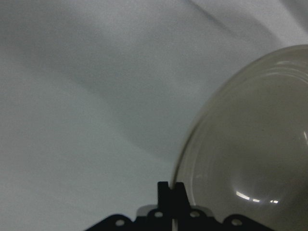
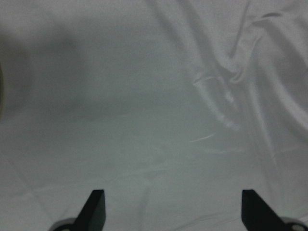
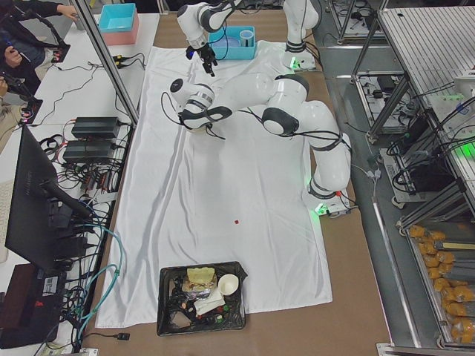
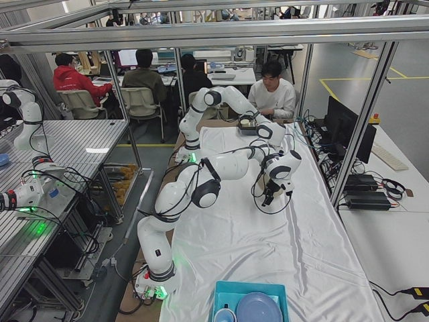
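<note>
A pale round bowl or plate [image 1: 250, 134] fills the right of the left wrist view; my left gripper is shut on its rim. In the camera left view the arm holding it reaches over the middle of the white cloth [image 3: 223, 185], hiding most of it. My right gripper stands open above bare, wrinkled cloth in the right wrist view, nothing between its fingers.
A black tray [image 3: 200, 326] of mixed items lies at one end of the cloth, a blue bin [image 4: 275, 295] with dishes at the other. A small red piece [image 3: 236, 222] lies on open cloth. Monitors and cables line one side.
</note>
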